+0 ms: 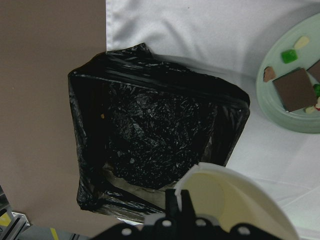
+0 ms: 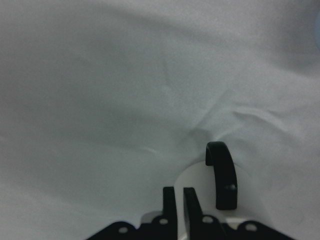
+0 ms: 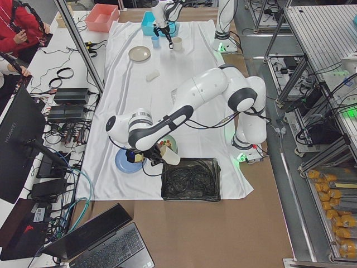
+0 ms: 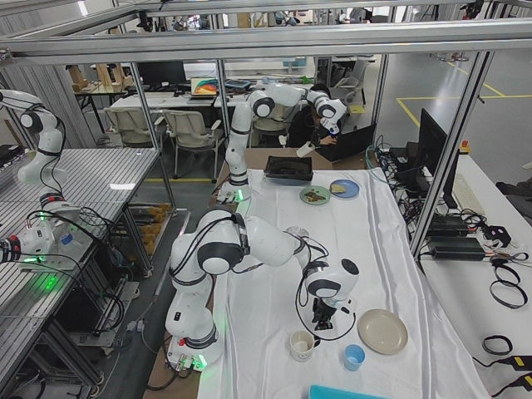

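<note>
My left gripper is shut on a pale cream cup, tilted above the table near the black-lined bin; the bin's liner holds a small brown scrap. A green plate with food pieces lies beside the bin, a blue plate with a yellow piece next to it. At the other end, my right gripper points down just beside a white mug with a dark handle; its fingers stand close together, a narrow gap between them.
A blue cup, a beige plate and a blue bin are at the right arm's end. A small pale item lies mid-table. The cloth between is largely clear.
</note>
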